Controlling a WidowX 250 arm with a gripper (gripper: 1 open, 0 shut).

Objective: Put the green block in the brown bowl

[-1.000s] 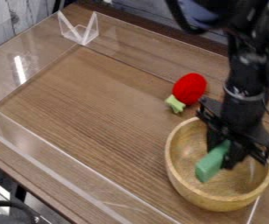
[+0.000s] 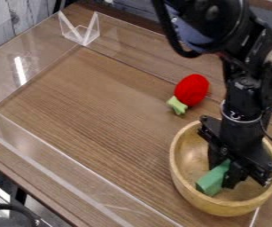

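The brown bowl stands at the lower right of the table in the camera view. Inside its outline is the green block, tilted, with its upper end covered by the fingers. My black gripper points down into the bowl and is shut on the green block. The arm covers the bowl's far right side. Whether the block touches the bowl's floor cannot be told.
A red object with a pale green end lies behind the bowl, close to the arm. A clear plastic V-shaped piece stands at the back left. The table's middle and left are clear.
The gripper has come down and towards the camera with the green block, from above the bowl's far part to low within it.
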